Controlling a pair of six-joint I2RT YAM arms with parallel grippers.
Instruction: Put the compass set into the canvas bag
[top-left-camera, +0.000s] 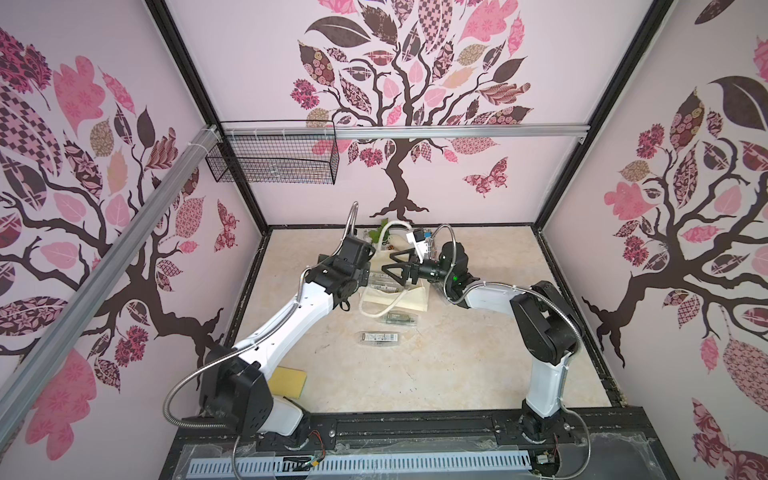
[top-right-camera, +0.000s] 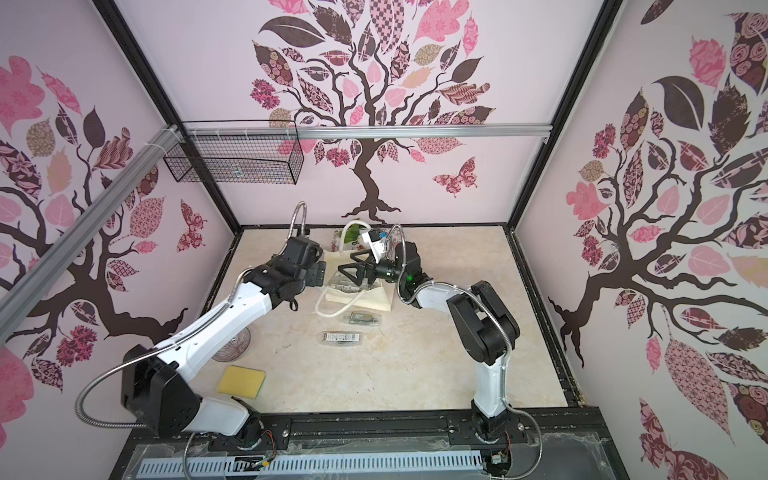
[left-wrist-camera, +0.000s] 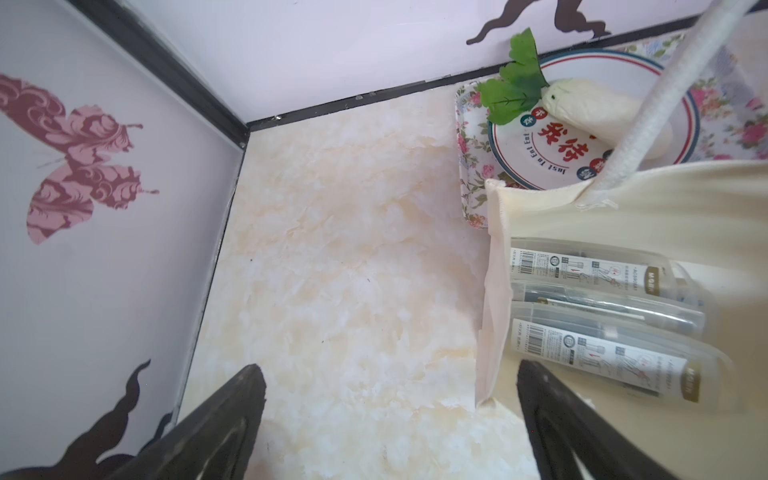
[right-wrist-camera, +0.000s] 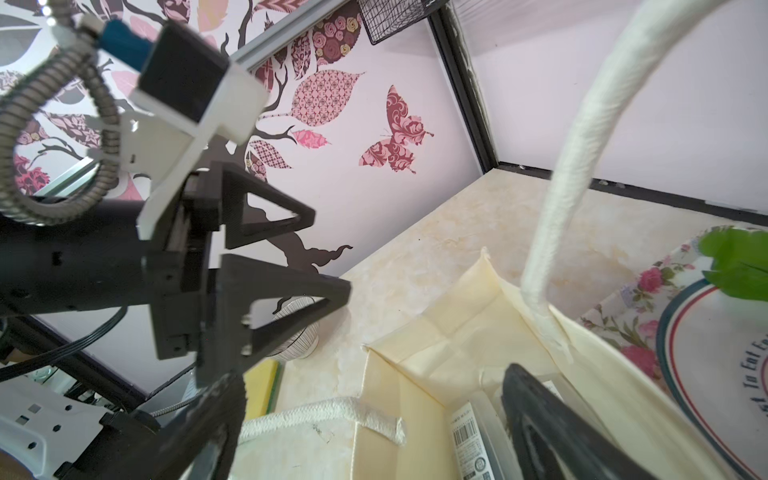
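The cream canvas bag (top-left-camera: 414, 301) stands upright with its mouth open. Clear compass set cases (left-wrist-camera: 604, 357) with white labels lie side by side inside it. Two more flat cases rest on the table in front of the bag: a labelled one (top-right-camera: 341, 338) and a greenish one (top-right-camera: 363, 318). My left gripper is open and empty, left of the bag; its fingers (left-wrist-camera: 217, 432) straddle bare table and the bag's left edge in the left wrist view. Above the bag, my right gripper is open, its fingers (right-wrist-camera: 552, 428) apart and holding nothing.
A plate (left-wrist-camera: 520, 152) with a white radish sits on a floral tray (left-wrist-camera: 473, 188) behind the bag. A yellow sponge (top-right-camera: 241, 381) and a round striped bowl (top-right-camera: 232, 344) are at the left. The table's right and front are otherwise clear.
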